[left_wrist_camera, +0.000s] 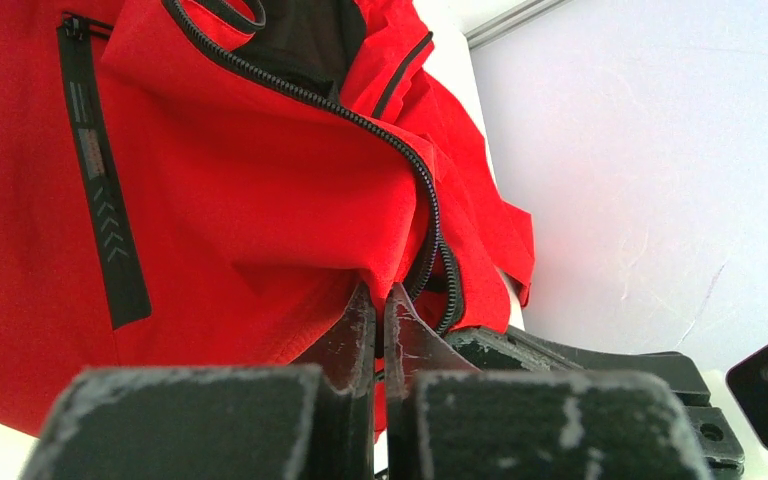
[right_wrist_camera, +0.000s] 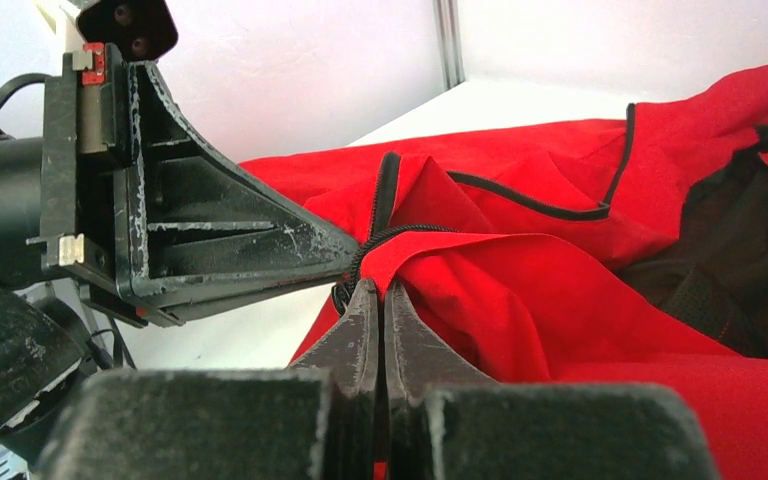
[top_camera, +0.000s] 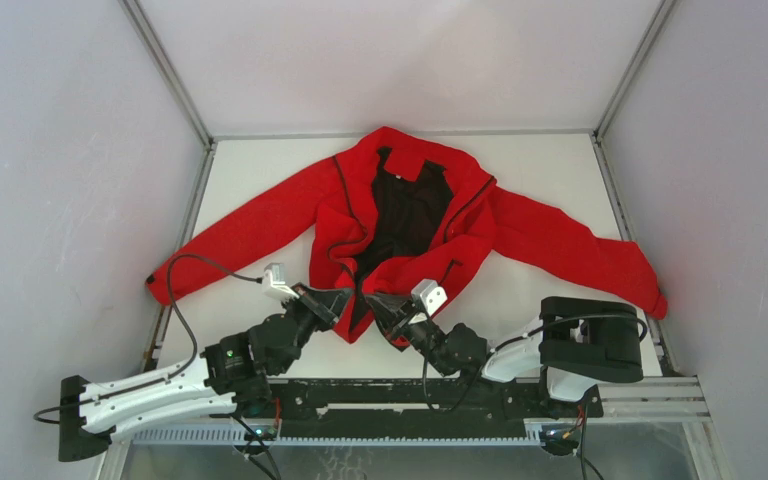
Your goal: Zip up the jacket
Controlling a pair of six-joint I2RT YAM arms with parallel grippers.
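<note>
A red jacket (top_camera: 420, 270) with black zipper tape lies spread on the table, its front gaping and dark lining (top_camera: 405, 215) showing. Near the bottom hem, my left gripper (top_camera: 346, 294) is shut, with the jacket's red cloth running in between its tips. Just right of it, my right gripper (top_camera: 370, 298) is shut at the other front panel. Red cloth gathers into its fingertips in the right wrist view, where the zipper teeth (right_wrist_camera: 400, 233) curve close to both grippers. More zipper teeth (left_wrist_camera: 400, 150) run along the panel edge in the left wrist view. No slider can be made out.
Both sleeves stretch outward, the left sleeve (top_camera: 250, 235) and the right sleeve (top_camera: 580, 250). A zipped pocket (left_wrist_camera: 105, 190) shows on the front panel. Walls stand on three sides, and bare white table (top_camera: 530, 160) shows around the jacket.
</note>
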